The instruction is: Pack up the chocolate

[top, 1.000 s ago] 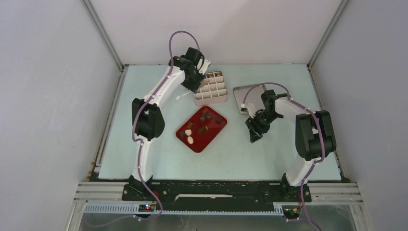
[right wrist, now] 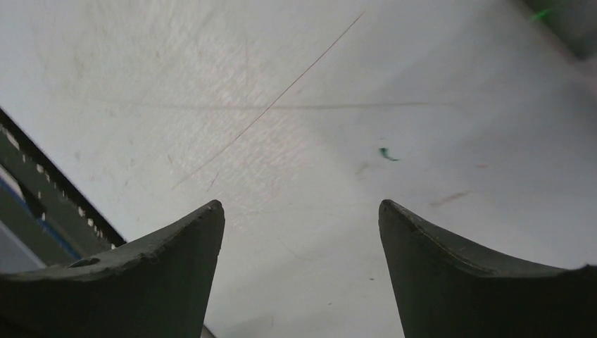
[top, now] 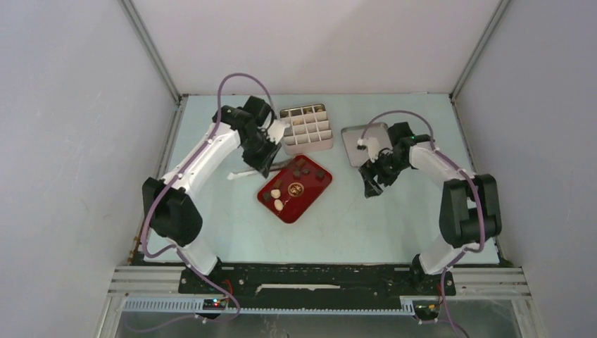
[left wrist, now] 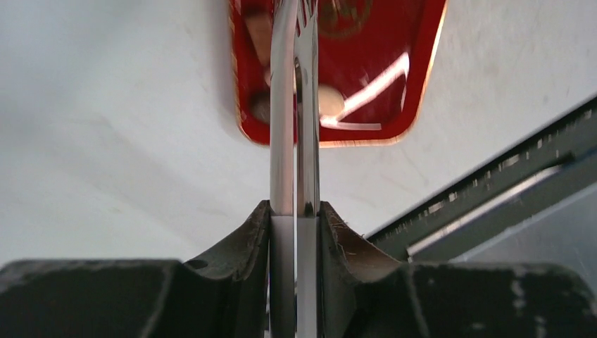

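Observation:
A red tray (top: 303, 201) with a round gold emblem holds several dark and pale chocolates; behind it stands a pale compartment box (top: 308, 143) with some pieces in its back cells. My left gripper (top: 267, 162) is over the tray's left side, blurred; in the left wrist view long metal tong-like strips run up between its fingers, over the red tray (left wrist: 380, 127). Whether it grips them I cannot tell. My right gripper (top: 371, 179) is above bare table right of the tray, its two fingers apart with nothing between them in the right wrist view.
A grey tray (top: 349, 141) lies at the back right, partly under the right arm. The table's front is clear, bounded by a dark rail (top: 331, 272); walls stand at both sides.
My left arm has swung from the compartment box forward and down-left to above the red tray. The right arm has shifted slightly toward the back.

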